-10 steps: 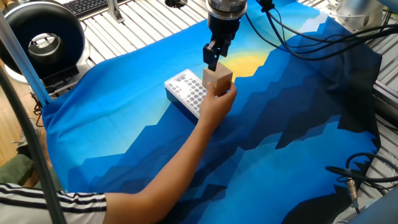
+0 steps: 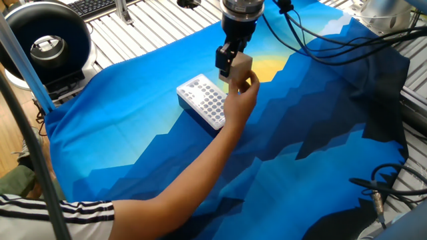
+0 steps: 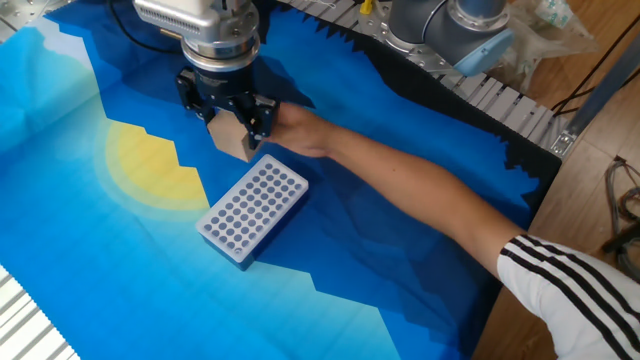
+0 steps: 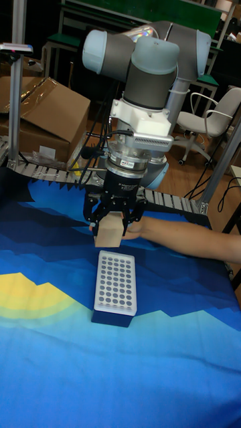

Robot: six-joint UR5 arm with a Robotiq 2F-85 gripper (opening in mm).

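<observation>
A plain light-brown block is up between the spread fingers of my gripper, above the cloth. A person's hand still has hold of the block from the side and below. My fingers stand on either side of the block, but whether they press on it does not show clearly. Close by, on the cloth, sits a blue rack with a white top full of round holes. In exterior view 1 the hand covers part of the block and the rack's near corner.
The person's forearm stretches across the cloth to the gripper. Black cables hang near the arm. Around the rack the printed cloth is mostly bare. A cardboard box stands on the far side.
The hand has lifted the block and turned it, bringing it up between my fingers. Its far side is now closer to the gripper. The rack has stayed where it was.
</observation>
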